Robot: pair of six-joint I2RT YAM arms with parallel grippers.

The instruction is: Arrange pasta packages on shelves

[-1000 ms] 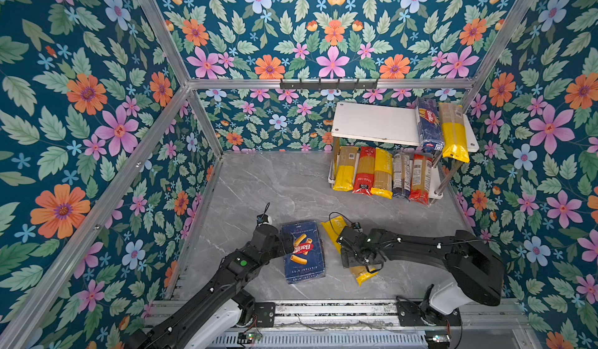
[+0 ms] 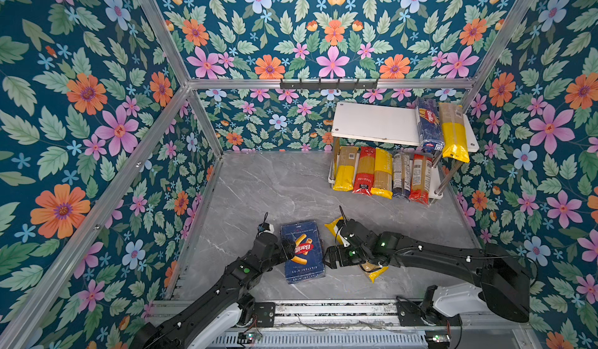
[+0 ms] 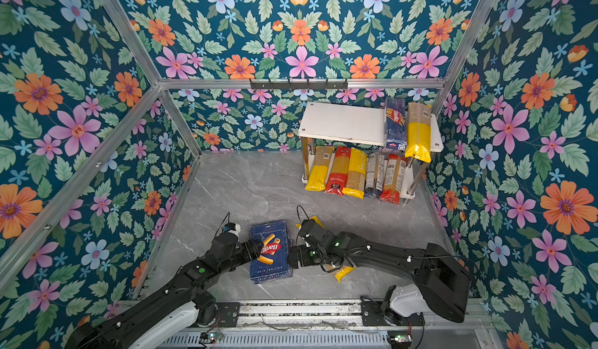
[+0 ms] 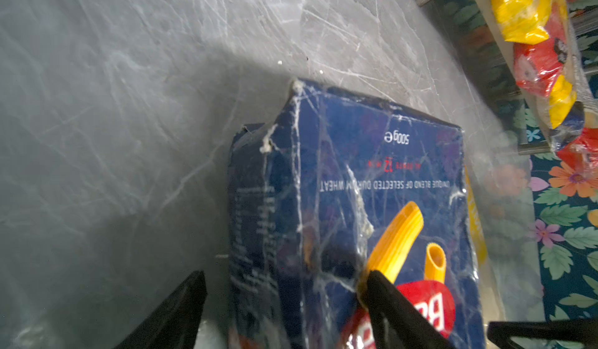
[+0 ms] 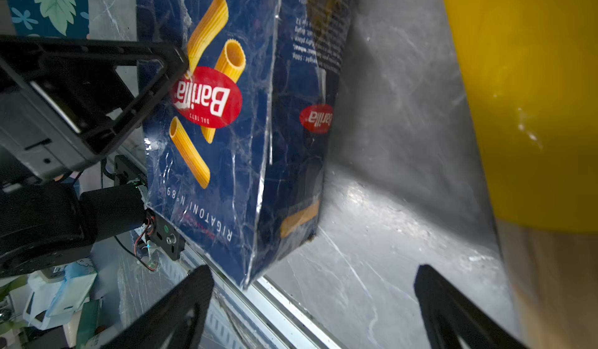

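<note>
A dark blue Barilla rigatoni box point(image 2: 304, 261) lies on the grey floor, front centre. My left gripper is at its left side, fingers apart, one over the printed face and one beside the box. My right gripper is open just right of the box, nothing visible between its fingertips. A yellow pasta bag point(image 5: 532, 93) lies under the right arm, partly hidden.
A two-tier white shelf point(image 2: 373, 121) stands at the back right, with two packs at the right of its top and several on the lower level. The top's left part is bare. Grey floor point(image 2: 261, 184) is clear at back left.
My right gripper has moved left from over the yellow bag toward the blue box. The left arm has shifted slightly; the box looks unmoved.
</note>
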